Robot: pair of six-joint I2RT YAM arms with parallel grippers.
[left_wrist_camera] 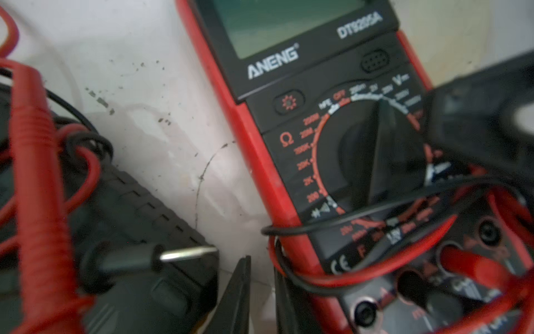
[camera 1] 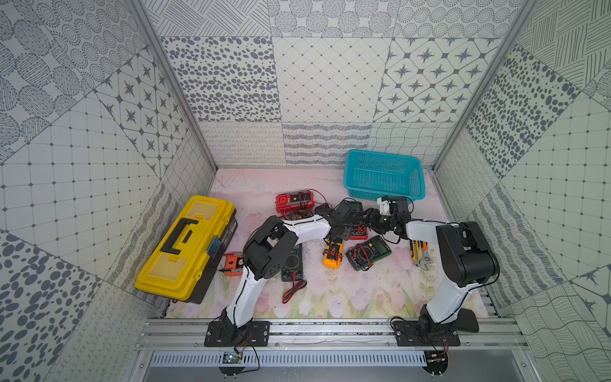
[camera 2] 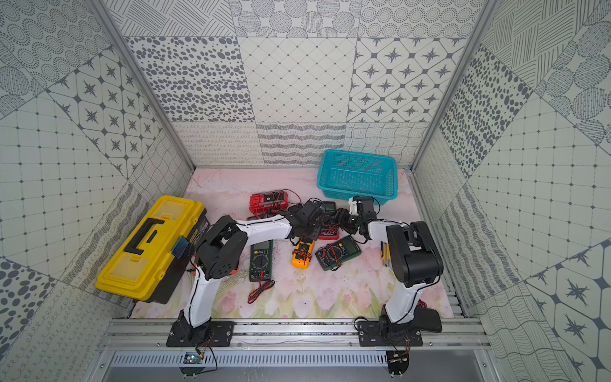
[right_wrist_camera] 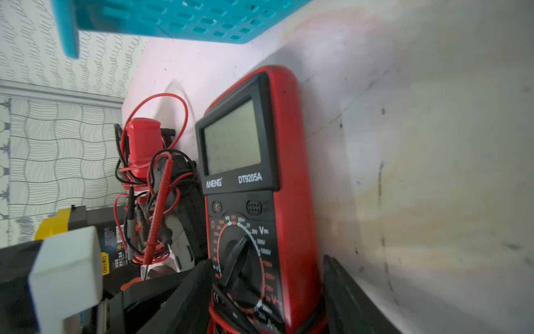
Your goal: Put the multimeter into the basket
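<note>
A red-and-black ANENG DT9205A multimeter lies face up on the table, red and black leads wrapped round its lower part. In the right wrist view my right gripper is open, one finger on either side of that lower part. My left gripper reaches the meter's red edge from the left, its fingers close together with a narrow gap; I cannot tell what is between them. Just behind the meter stands the turquoise basket, empty as far as I can see. Both arms partly cover the meter in the top views.
A dark multimeter, an orange one and another dark one lie in front. The red meter with leads sits back left. A yellow toolbox fills the left side. Bare table shows right of the held-over meter.
</note>
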